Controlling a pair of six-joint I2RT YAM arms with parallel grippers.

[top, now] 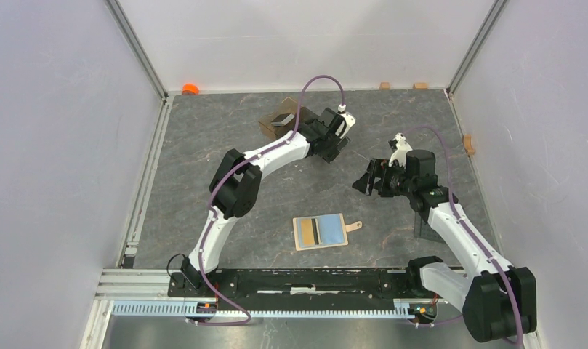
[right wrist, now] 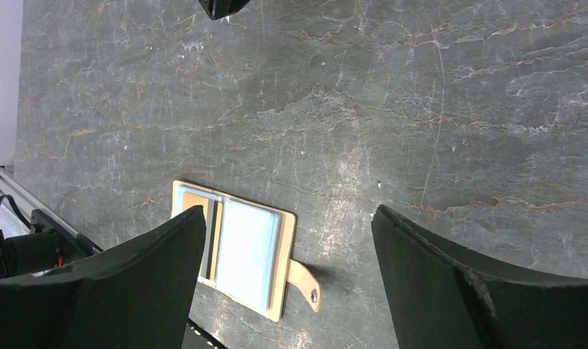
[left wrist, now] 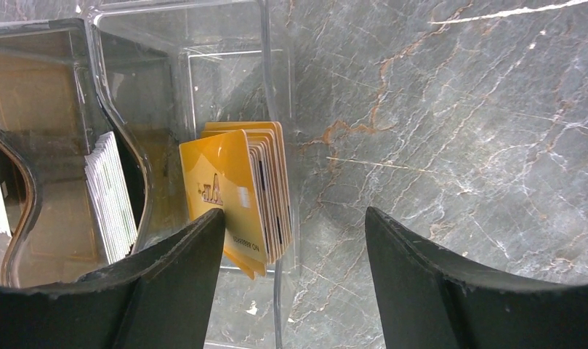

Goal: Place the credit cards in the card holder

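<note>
Orange-yellow credit cards [left wrist: 229, 185] stand in the right compartment of a clear divided organizer [left wrist: 285, 87], the front card leaning. My left gripper is part open above that compartment's right wall. Its left finger [left wrist: 196, 254] overlaps the front card's lower left in the left wrist view; whether they touch cannot be seen. Its right finger [left wrist: 392, 254] is over bare table. Near the front lies an open tan card holder [top: 330, 229] with blue and yellow-tan sections. My right gripper is open and empty, behind and right of the card holder.
White-edged cards [left wrist: 110, 200] fill the neighbouring organizer compartment. The card holder's handle tab [top: 354, 226] points right. Bare marbled table lies between the organizer and the card holder. A dark flat tray [top: 427, 231] sits partly under the right arm.
</note>
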